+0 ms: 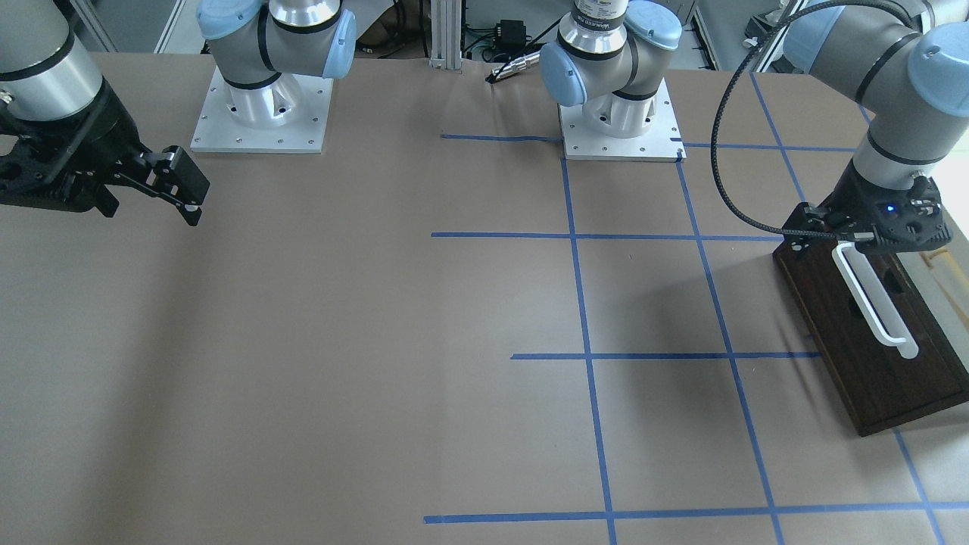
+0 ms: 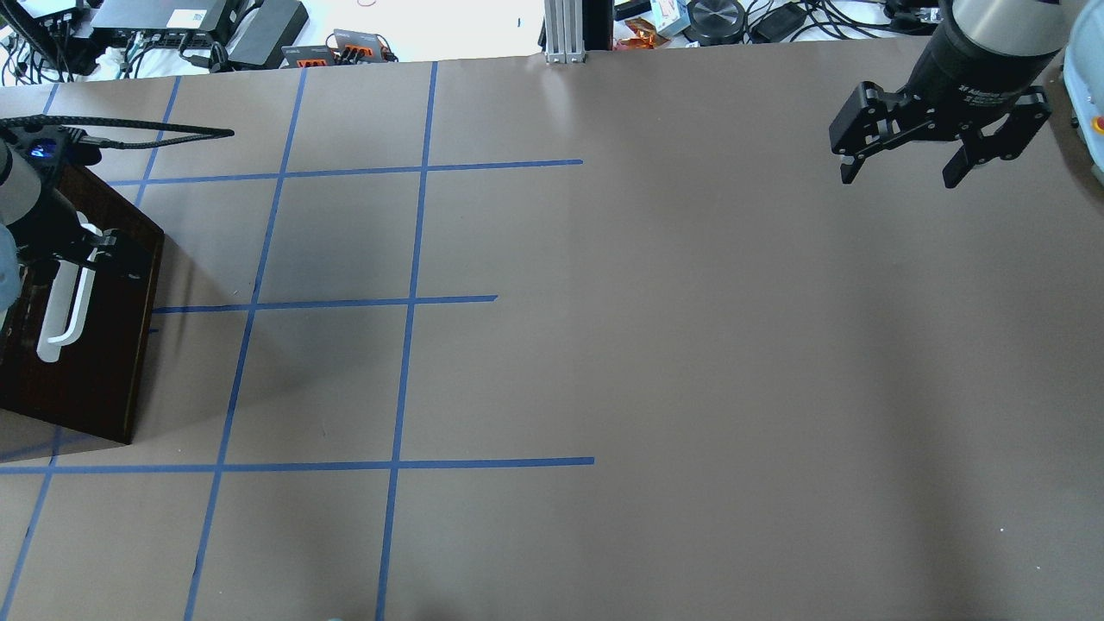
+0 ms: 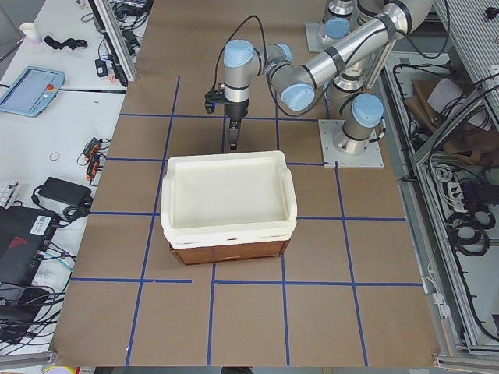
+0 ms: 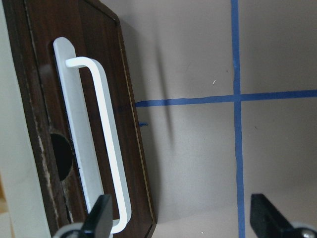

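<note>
A dark wooden box front with a white handle stands at the right of the front view; the left view shows its white tray-like top. My gripper hangs just above the dark front. In the left wrist view its fingertips are wide apart at the bottom edge, the handle lying to the left and under the left finger, nothing held. The top view shows the handle partly beneath the black gripper body.
A second arm's gripper hangs at the other side. The two arms' bases stand at the back. The middle of the blue-taped table is clear.
</note>
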